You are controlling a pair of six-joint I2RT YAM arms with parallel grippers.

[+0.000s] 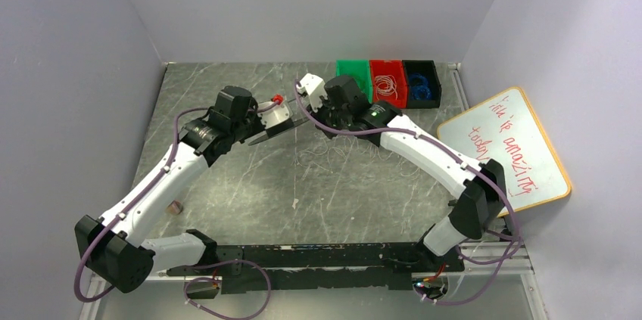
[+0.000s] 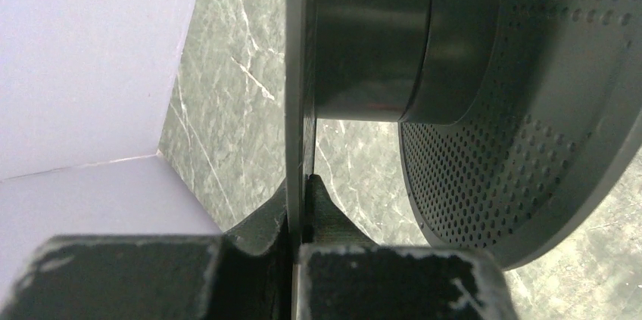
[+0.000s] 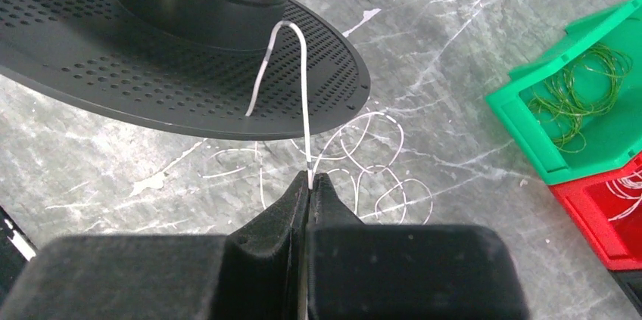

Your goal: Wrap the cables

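Observation:
A dark spool (image 2: 371,40) with a wide perforated flange (image 3: 325,70) is held in the air between the arms. In the left wrist view my left gripper is shut on the edge of the spool's thin flat flange. A white cable's free end sticks up from the tips of my right gripper, which is shut on it, and bends over in front of the spool. More of the white cable (image 1: 329,153) lies in loose loops on the table below. Much of the spool is hidden by the grippers in the top view.
Green (image 1: 353,69), red (image 1: 388,104) and black (image 1: 421,102) bins stand at the back right with coiled cables in them. A lettered whiteboard (image 1: 507,146) leans at the right. The front of the table (image 1: 250,206) is mostly clear.

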